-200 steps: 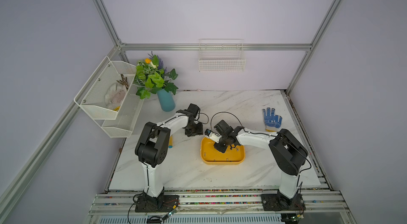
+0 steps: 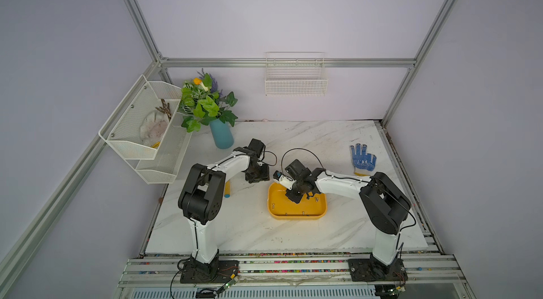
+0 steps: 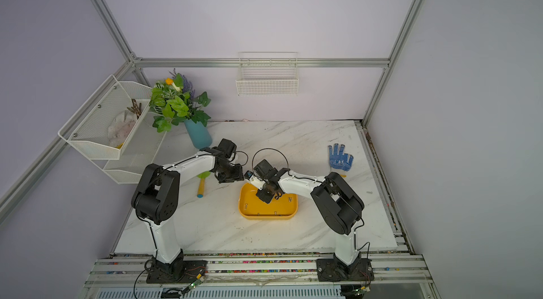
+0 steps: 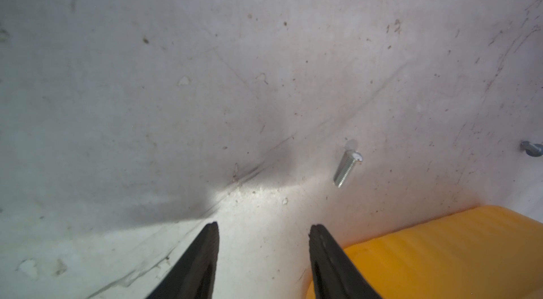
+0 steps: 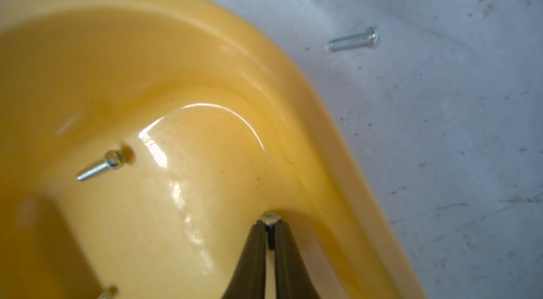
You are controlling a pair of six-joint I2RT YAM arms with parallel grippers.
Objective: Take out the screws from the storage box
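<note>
The yellow storage box (image 2: 297, 214) sits mid-table. My right gripper is down inside it, fingers close together around a small screw head (image 5: 270, 217) near the wall; whether it grips firmly is unclear. Another screw (image 5: 99, 168) lies on the box floor. Outside, a screw (image 5: 350, 41) lies beside the rim. My left gripper hangs open over the table above the box's outer edge, with nothing between its fingers; a screw (image 4: 348, 166) lies on the table ahead of it.
A blue vase with plants (image 2: 222, 135) stands back left, beside wire shelves (image 2: 144, 152). A blue glove (image 2: 363, 158) lies at the right. A yellow-handled tool (image 3: 200, 186) lies by my left arm. The back middle and front table are mostly clear.
My left arm has shifted very slightly. The right arm stays over the box, almost unchanged.
</note>
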